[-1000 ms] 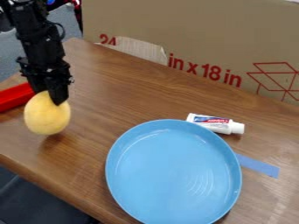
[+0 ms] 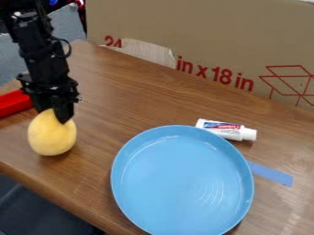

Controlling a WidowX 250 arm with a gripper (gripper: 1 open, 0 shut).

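My gripper (image 2: 51,103) is at the left of the view, shut on a round pale-yellow object (image 2: 51,136) that hangs from its fingertips near the left edge of the wooden table. The object's top is partly hidden by the fingers, and whether it touches the table is unclear. A blue plate (image 2: 182,184) lies at the front centre-right, apart from the object. A white toothpaste tube (image 2: 227,129) lies just behind the plate.
A red object (image 2: 13,103) lies at the far left behind the gripper. A large cardboard box (image 2: 215,46) stands along the back. A blue tape strip (image 2: 270,173) is right of the plate. The middle of the table is clear.
The gripper and the yellow object have shifted slightly, a little rightward and downward compared with a second ago. The plate and tube have not moved.
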